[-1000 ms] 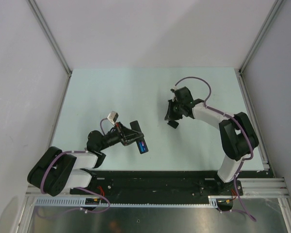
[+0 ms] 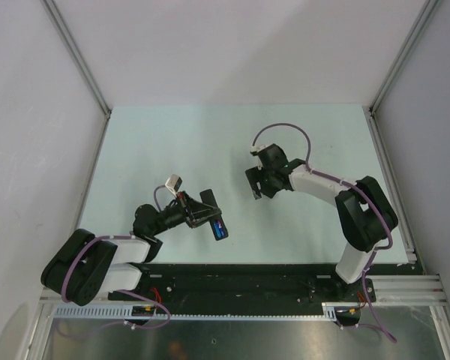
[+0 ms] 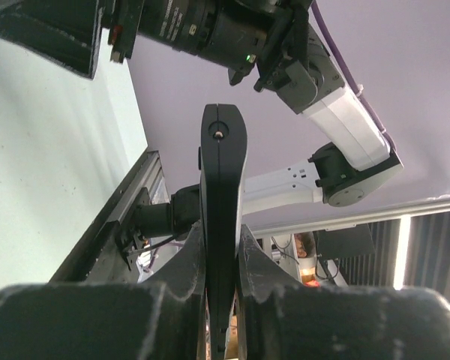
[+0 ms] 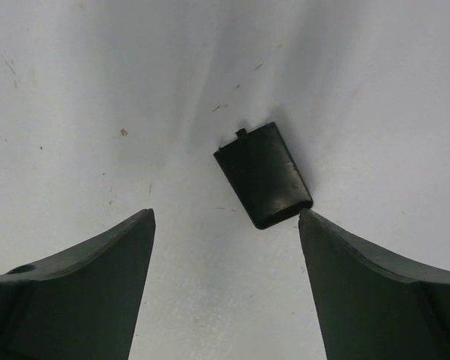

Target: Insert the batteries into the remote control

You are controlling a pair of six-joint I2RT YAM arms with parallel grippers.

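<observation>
My left gripper [image 2: 202,210] is shut on the black remote control [image 2: 219,229], which shows blue in its lower part in the top view; in the left wrist view the remote [image 3: 221,165] stands upright between the fingers. My right gripper [image 2: 255,180] hangs over the table to the upper right, its fingers apart with nothing seen between them. In the right wrist view a small black rectangular piece with a tab [image 4: 262,176], looking like the battery cover, lies on the table just ahead of the right gripper's fingertips [image 4: 227,229]. I cannot make out batteries.
The white table [image 2: 157,135] is otherwise clear across its back and left. Pale walls with metal rails border it, and a dark front edge [image 2: 232,281] runs along the near side.
My right gripper has moved left and down in the top view, with its fingers appearing wider apart than a second ago. The left gripper and remote are unchanged.
</observation>
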